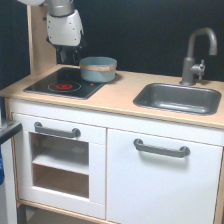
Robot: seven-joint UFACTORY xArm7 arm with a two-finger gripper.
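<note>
A grey-blue pot (98,72) stands upright on the right rear part of the black cooktop (88,87). My gripper (68,54) hangs above the back of the cooktop, left of the pot and apart from it. Its dark fingers blend into the dark wall behind, so how they stand is unclear. No held object can be made out.
A red ring (65,86) shows on the cooktop. To the right are a grey sink (178,98) and a tall faucet (190,68). Bare counter (122,92) lies between cooktop and sink. A wooden post (41,45) rises at the left.
</note>
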